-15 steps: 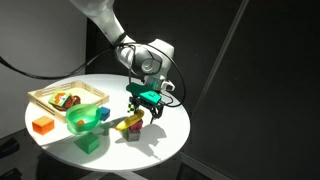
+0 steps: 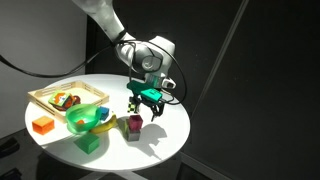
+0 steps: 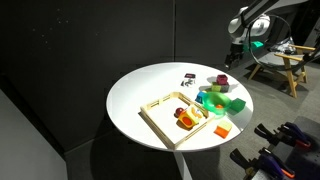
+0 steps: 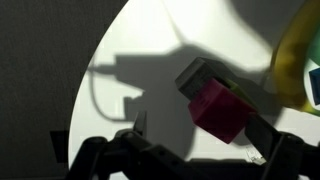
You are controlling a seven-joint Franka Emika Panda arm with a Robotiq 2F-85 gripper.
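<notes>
My gripper (image 2: 150, 108) hangs open above the right part of the round white table, with nothing between its fingers. Below it a dark red cube (image 2: 135, 123) rests on a greyish block (image 2: 133, 136). From the wrist the red cube (image 4: 222, 110) shows near the right finger, with the grey block (image 4: 195, 76) partly behind it; whether a finger touches the cube cannot be told. A yellow banana (image 2: 103, 128) lies beside this stack, between it and the green bowl (image 2: 78, 121). The banana (image 4: 290, 65) curves along the right edge of the wrist view.
A wooden tray (image 3: 150, 112) of toy food stands on the table. An orange block (image 2: 43, 125), a green block (image 2: 88, 144) and a blue block (image 2: 103, 114) lie around the bowl. The table's right side is bare, close to its edge.
The banana lay across the top of the stack; now it rests to the left, beside the stack. My gripper has hardly moved.
</notes>
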